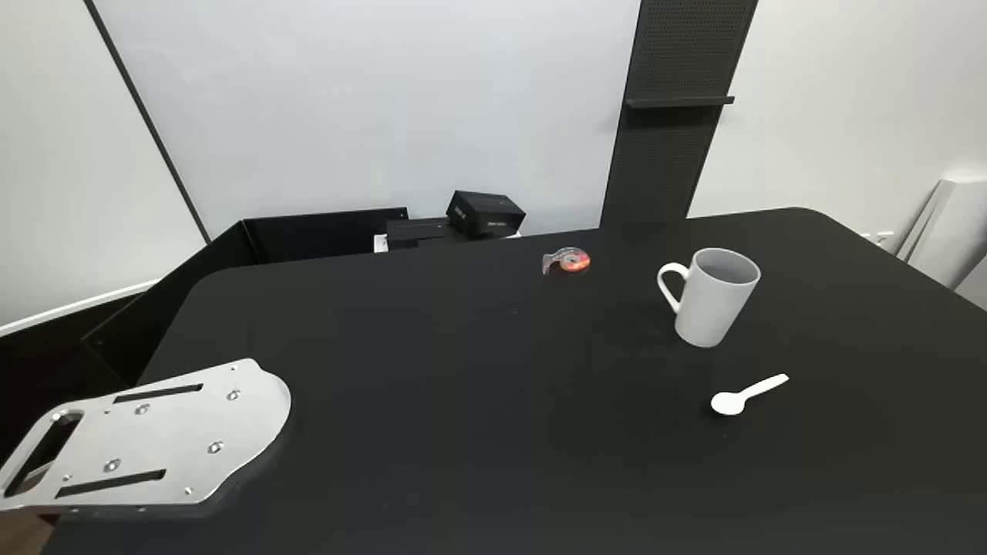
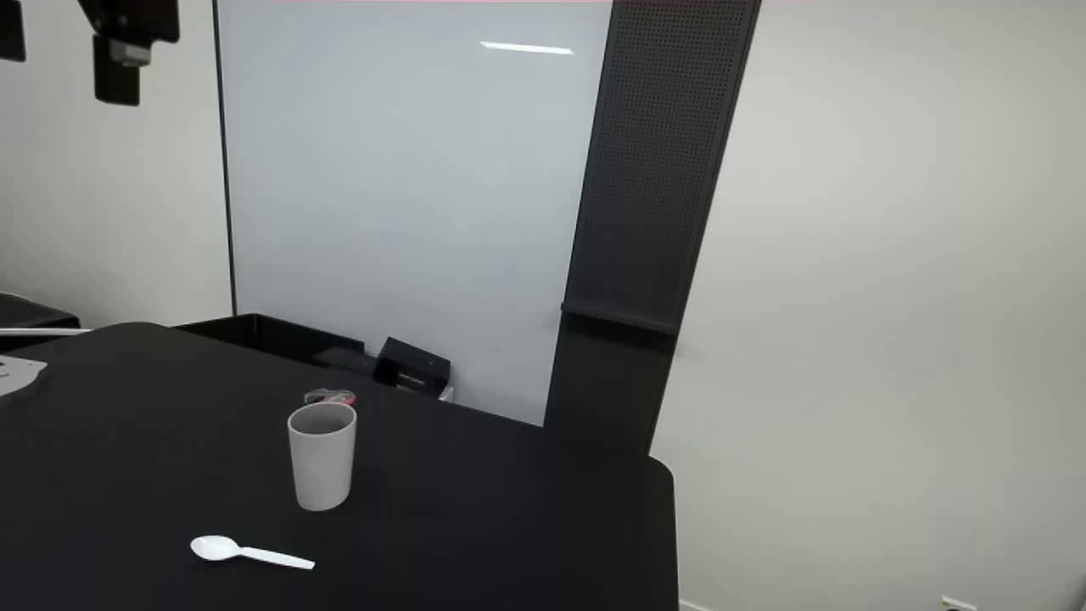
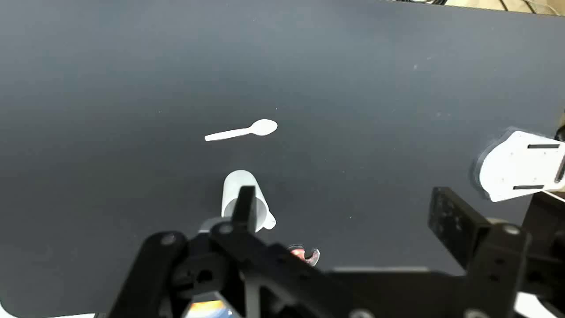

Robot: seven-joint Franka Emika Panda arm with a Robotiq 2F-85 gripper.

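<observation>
A light grey mug (image 1: 714,301) stands upright on the black table, its handle toward the left in the first exterior view. In front of it lies a white plastic spoon (image 1: 737,398), flat on the surface and apart from the mug. From the wrist view, my gripper is high over the table with its fingers (image 3: 454,228) spread wide and nothing between them. The left finger covers part of the mug (image 3: 239,185); the spoon (image 3: 239,130) shows whole. Black gripper parts hang at the upper left of the second exterior view.
Behind the mug is a small tape dispenser (image 1: 569,260) with orange-red tape. A silver metal plate (image 1: 176,430) occupies the left table edge. A black box (image 1: 485,213) sits past the back edge. The table's middle (image 1: 444,388) is bare.
</observation>
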